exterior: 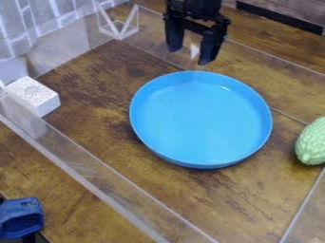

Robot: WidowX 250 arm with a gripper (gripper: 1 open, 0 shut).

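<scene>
My black gripper (196, 36) hangs at the top centre of the camera view, fingers pointing down, above and behind a large blue plate (200, 119) on the wooden surface. A small white object (196, 52) is at the fingers; I cannot tell whether it is held or lies behind them, nor how far the fingers are apart.
A green corn-like object (313, 141) lies at the right edge. A white block (32, 95) is at the left, a blue object (21, 216) at bottom left, a clear plastic frame (117, 21) at top left. Clear walls edge the left side.
</scene>
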